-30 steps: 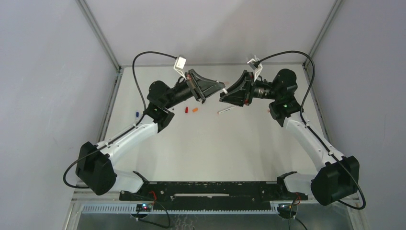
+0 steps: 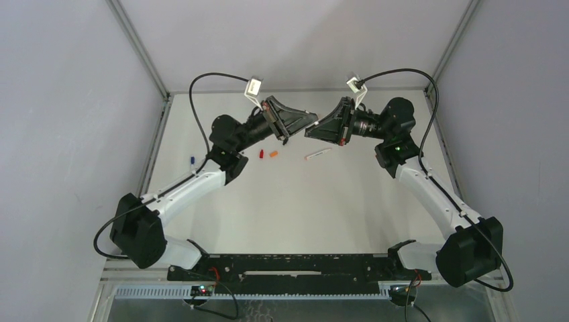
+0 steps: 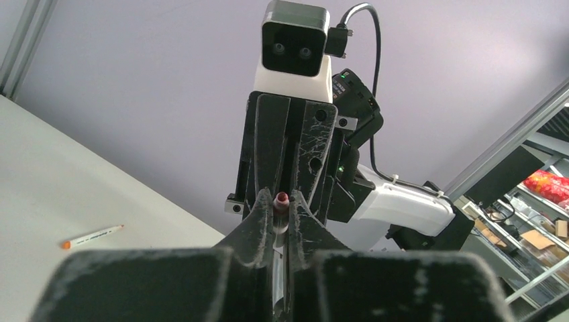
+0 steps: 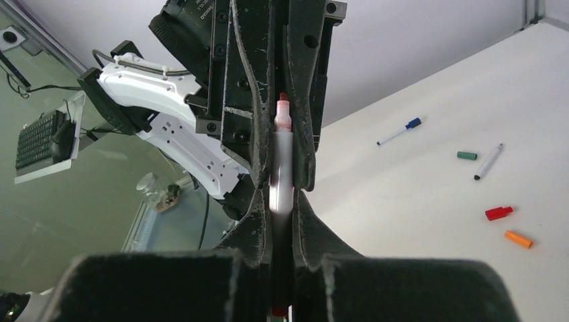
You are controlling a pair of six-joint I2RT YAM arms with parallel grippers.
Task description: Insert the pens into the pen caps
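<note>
My two grippers meet tip to tip above the table in the top view. My left gripper is shut on the same white pen as my right gripper, lined up between its fingers. My right gripper is shut on a white pen [image 4: 282, 161] with a pink, red-tipped end pointing toward the left gripper.
On the table [image 2: 302, 215] lie an orange pen [image 3: 94, 236], a blue marker [image 4: 396, 134], a green cap [image 4: 467, 155], a black-tipped pen [image 4: 490, 161], a red cap [image 4: 498, 212] and an orange cap [image 4: 519, 239]. The front is clear.
Both grippers have shifted very slightly, the left arm a little rightward and the right one a little leftward, bringing their tips closer together.
</note>
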